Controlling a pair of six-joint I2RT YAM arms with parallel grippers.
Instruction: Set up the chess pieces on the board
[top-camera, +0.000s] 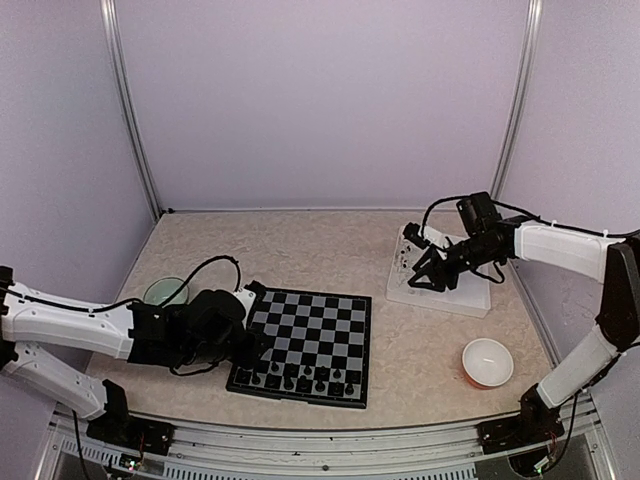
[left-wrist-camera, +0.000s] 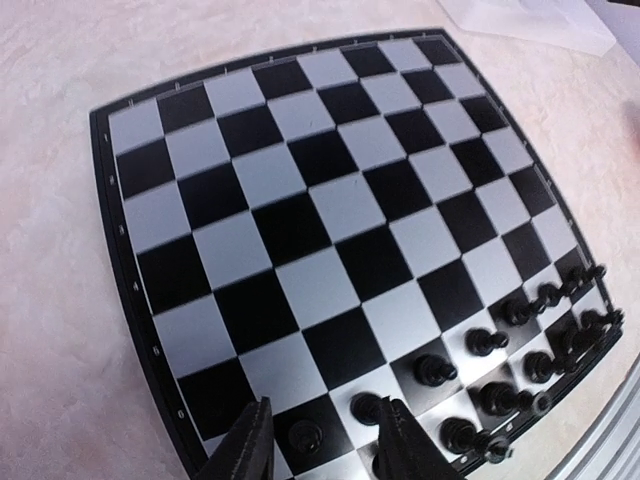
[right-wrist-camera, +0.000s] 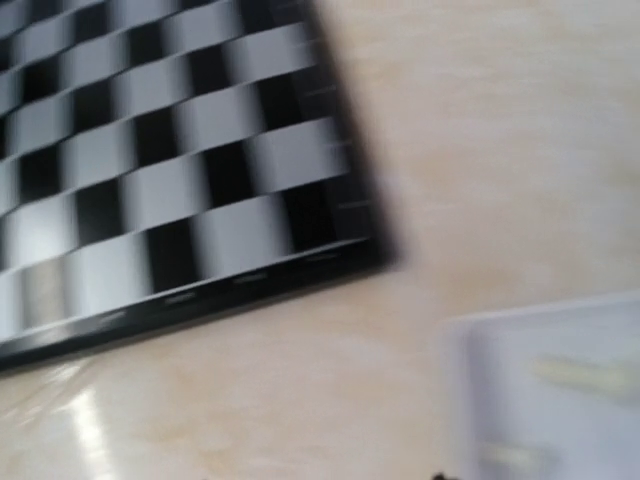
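The chessboard (top-camera: 310, 330) lies in the middle of the table. Several black pieces (top-camera: 320, 385) stand along its near edge. At the near left corner my left gripper (top-camera: 254, 352) hangs above the board. Its fingers (left-wrist-camera: 258, 440) are apart in the left wrist view, with no piece gripped. Below them one black piece (left-wrist-camera: 305, 436) stands on a black square, and a black pawn (left-wrist-camera: 370, 408) is just beside it. My right gripper (top-camera: 432, 275) is open over the white tray (top-camera: 465, 303). Blurred pale pieces (right-wrist-camera: 585, 375) lie in that tray.
A white bowl (top-camera: 487, 362) stands at the right front. The green bowl (top-camera: 160, 291) at the left is partly behind my left arm. Most of the board's squares are empty, and the table behind the board is clear.
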